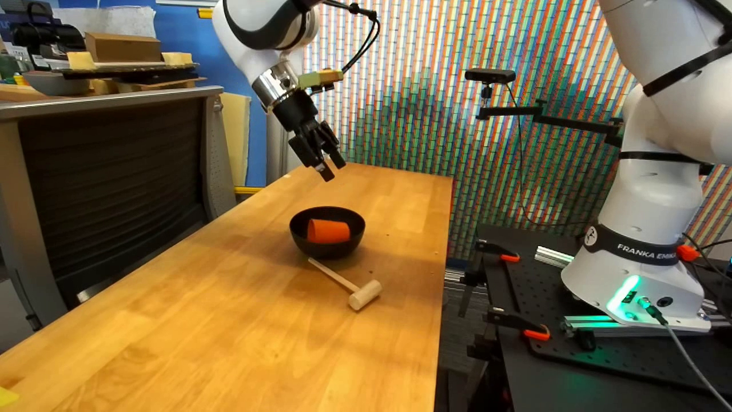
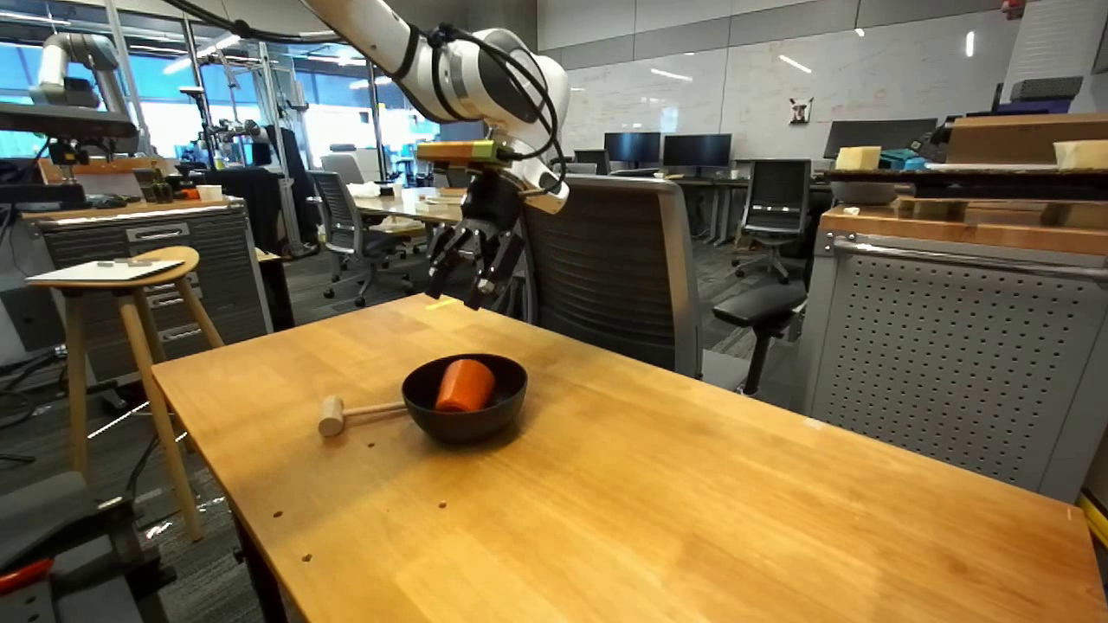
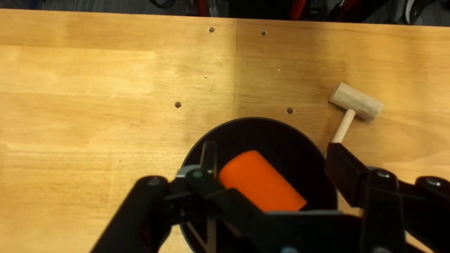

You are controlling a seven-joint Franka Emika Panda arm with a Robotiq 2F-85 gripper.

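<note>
An orange cup lies on its side inside a black bowl on the wooden table. Above the bowl, clear of its rim, hangs my gripper. Its fingers stand apart with nothing between them, as exterior view 2 shows for the gripper too. Looking down in the wrist view, I see the cup in the bowl, the lower part of both covered by the dark fingers. Beside the bowl rests a wooden mallet, its handle end close to the bowl's side.
The table is bare around the bowl and mallet. A chair stands against one long edge. Across from it, the robot's base is mounted on a black stand.
</note>
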